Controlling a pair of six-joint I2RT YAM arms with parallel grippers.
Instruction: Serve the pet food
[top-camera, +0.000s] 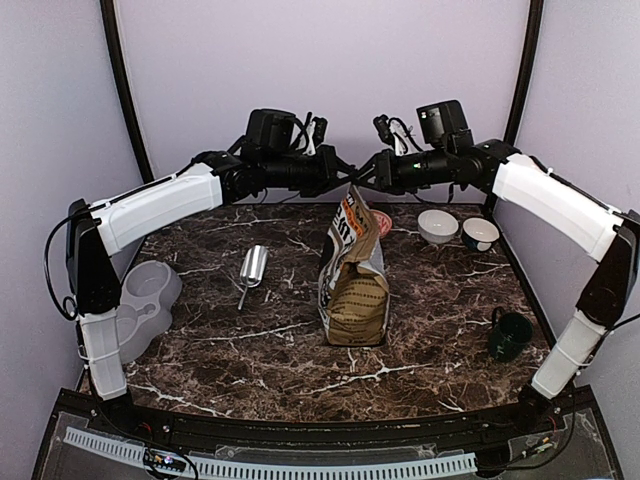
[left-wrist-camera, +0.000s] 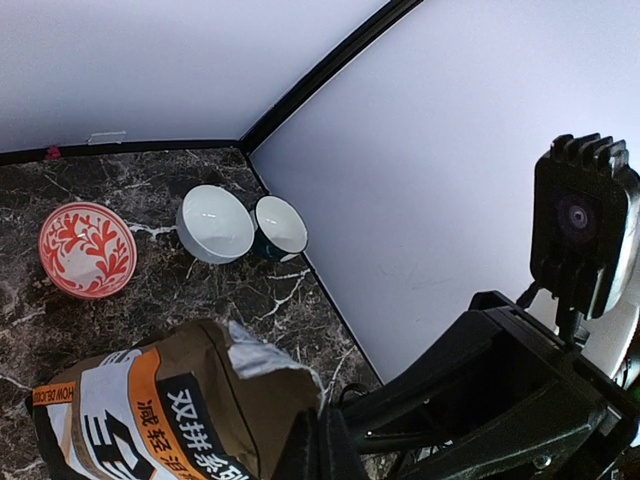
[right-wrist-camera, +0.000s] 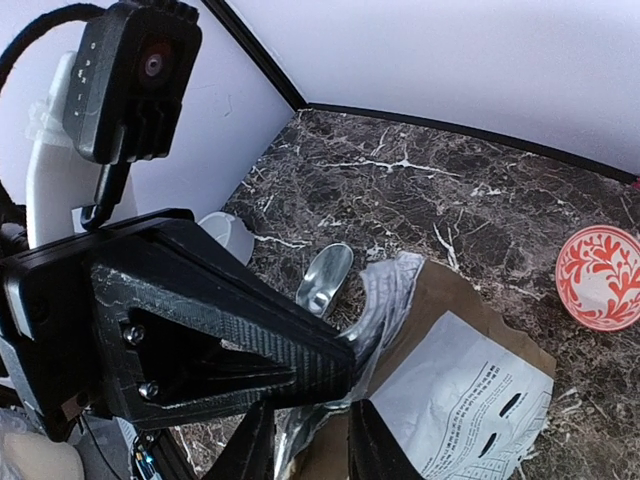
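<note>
The brown pet food bag (top-camera: 358, 305) stands upright in the middle of the table, its top drawn up to a narrow peak. At that peak my left gripper (top-camera: 350, 172) is shut on the thin upper edge; in the left wrist view the bag's silver-lined rim (left-wrist-camera: 262, 355) runs to the fingertips. My right gripper is part open at the same edge, fingers apart, very close to the left one. A metal scoop (top-camera: 254, 266) lies left of the bag. Behind it sits a red-and-white patterned bowl (left-wrist-camera: 88, 250), partly hidden in the top view.
A white bowl (top-camera: 437, 226) and a dark bowl with a white inside (top-camera: 480, 234) stand at the back right. A dark mug (top-camera: 510, 337) is at the front right, a grey double-bowl feeder (top-camera: 150, 312) at the left edge. The front middle is clear.
</note>
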